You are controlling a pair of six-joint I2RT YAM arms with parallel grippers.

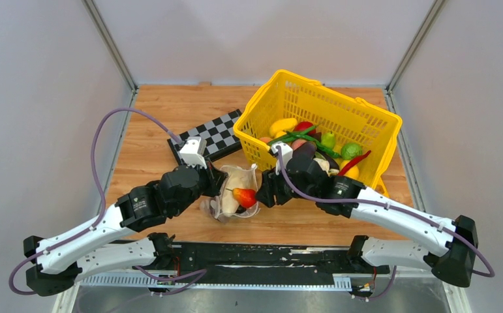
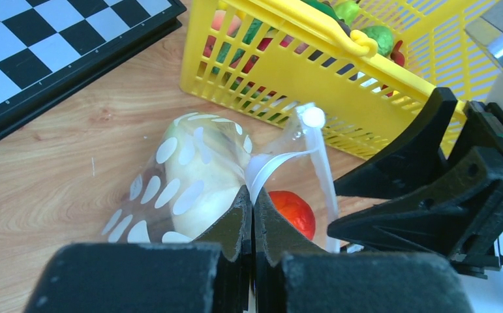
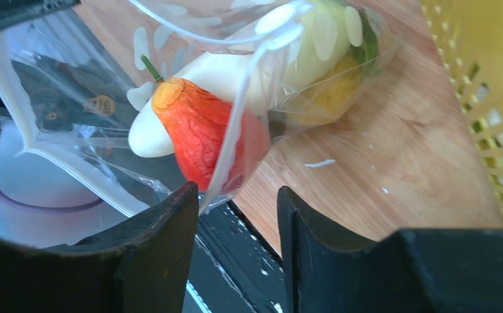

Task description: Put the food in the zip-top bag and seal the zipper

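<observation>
The clear zip top bag point(image 2: 168, 151) with white dots lies at the table's middle. My left gripper is shut on its rim, and the edge rises from between its fingertips. Inside the bag show a red-orange pepper point(image 3: 193, 130), a long white vegetable point(image 3: 148, 135), and yellow and pale green food deeper in. Spread-apart fingers point(image 3: 180, 222) show on my right gripper, open at the bag's right side, with the pepper clear of them. One bag edge comes down close to its left fingertip; whether they touch I cannot tell.
A yellow basket point(image 1: 350, 111) with several vegetables stands behind and to the right, close to my right arm. The checkered board point(image 1: 217, 135) lies at the back left. Bare table point(image 1: 151, 134) shows on the left.
</observation>
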